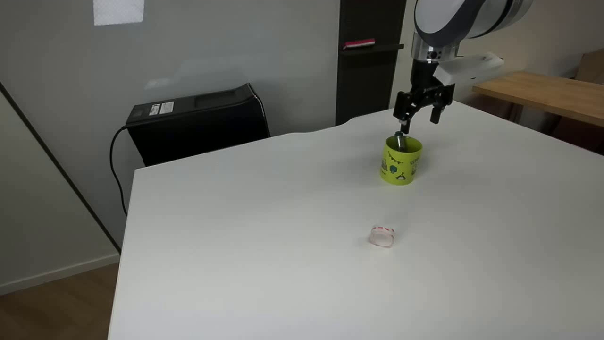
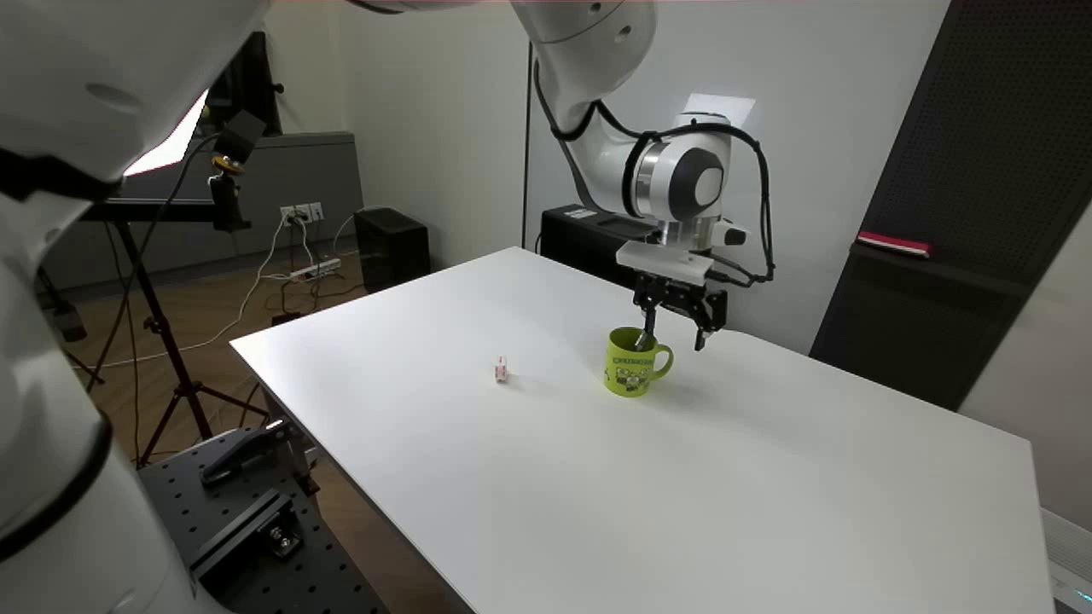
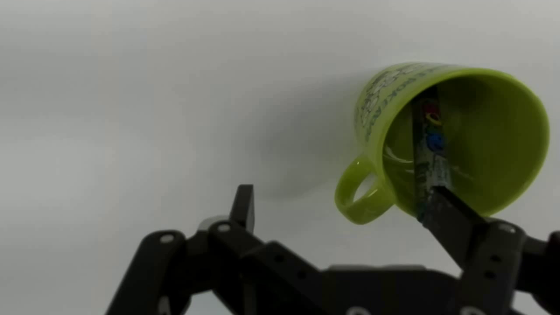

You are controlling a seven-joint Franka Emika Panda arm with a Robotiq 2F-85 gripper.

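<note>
A green mug with printed pictures stands upright on the white table, its handle toward the lower left in the wrist view. Inside it leans a marker with a dark body and coloured print, its upper end at the rim. My gripper is open above the mug, its fingers wide apart with nothing held between them. One finger overlaps the marker's upper end in the wrist view; whether they touch I cannot tell. The other finger hangs over bare table, beyond the handle.
A small clear ring-like piece with red marks lies on the table, apart from the mug. Behind the table's back edge stands a black box-shaped machine. Most of the tabletop is free.
</note>
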